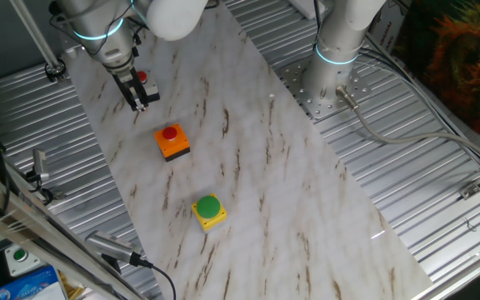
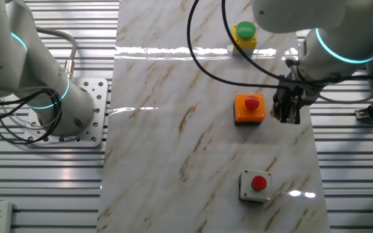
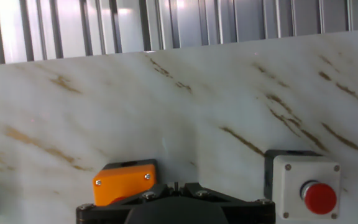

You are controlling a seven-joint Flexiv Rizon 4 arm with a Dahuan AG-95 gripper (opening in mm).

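Note:
My gripper (image 1: 141, 108) hangs over the table, its slim black fingers drawn together and nothing visible between them. An orange box with a red button (image 1: 172, 137) lies to its lower right in exterior view 1, apart from the fingertips. The grey box with a red button (image 2: 258, 183) is partly behind the gripper in exterior view 1 but clear in exterior view 2. A yellow box with a green button (image 1: 208, 208) stands farthest from the gripper. In the wrist view, the gripper partly covers the orange box (image 3: 124, 183), while the grey box (image 3: 306, 180) is at right.
The marble-patterned board (image 1: 265, 192) has wide bare areas around the boxes. A robot base (image 1: 325, 79) stands beside it on the slatted metal table. Dark cables (image 2: 222, 74) hang across exterior view 2. A silver cylindrical device (image 1: 111, 246) is near the board's left edge.

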